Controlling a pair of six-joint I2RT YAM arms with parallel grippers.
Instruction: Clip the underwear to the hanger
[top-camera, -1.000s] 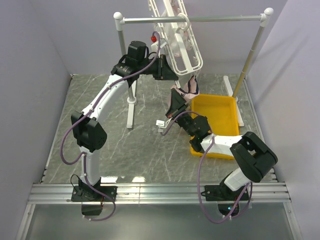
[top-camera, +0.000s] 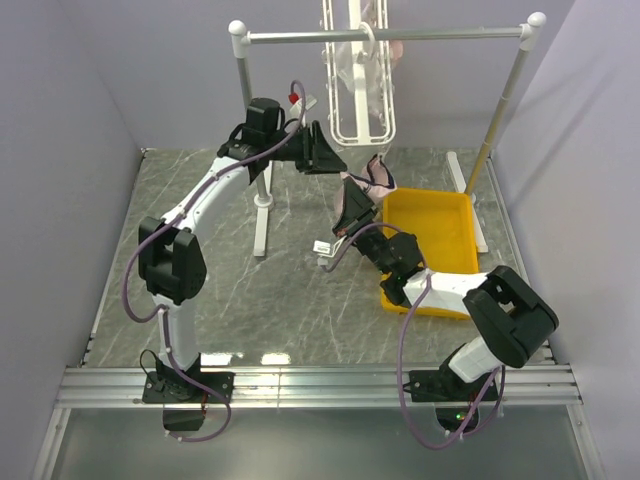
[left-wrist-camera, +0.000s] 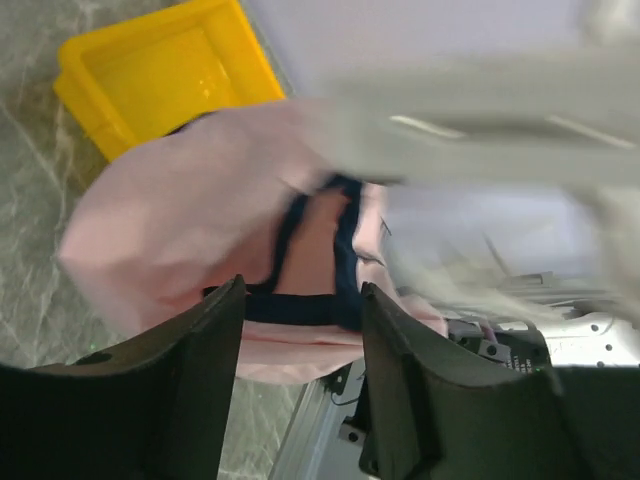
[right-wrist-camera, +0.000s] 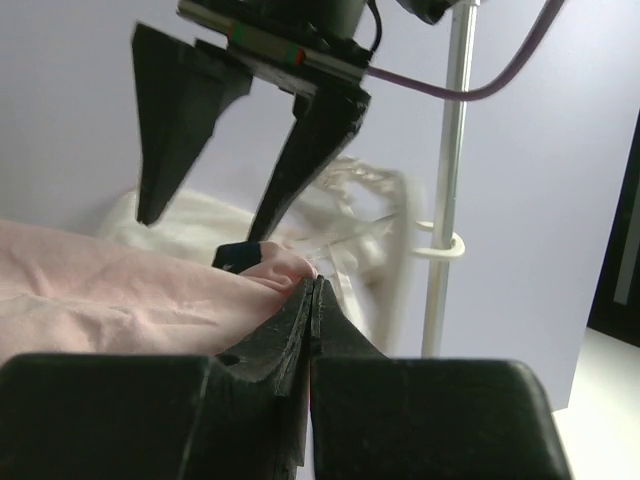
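Pink underwear (top-camera: 375, 180) with navy edging hangs from my right gripper (top-camera: 355, 200), which is shut on it; in the right wrist view the cloth (right-wrist-camera: 110, 290) runs into the closed fingertips. My left gripper (top-camera: 320, 150) stands open just above and left of the underwear, its fingers around a gap in front of the cloth (left-wrist-camera: 190, 220) in the left wrist view. The white clip hanger (top-camera: 362, 120) hangs from the rail above, blurred in both wrist views.
The metal rack's top rail (top-camera: 450, 33) spans the back. A yellow bin (top-camera: 450, 225) sits on the marble floor at right, under the right arm. The floor at left is clear.
My left gripper has moved slightly left and its fingers show more spread. The hanger has swung to hang straighter. The right arm and underwear are nearly unmoved.
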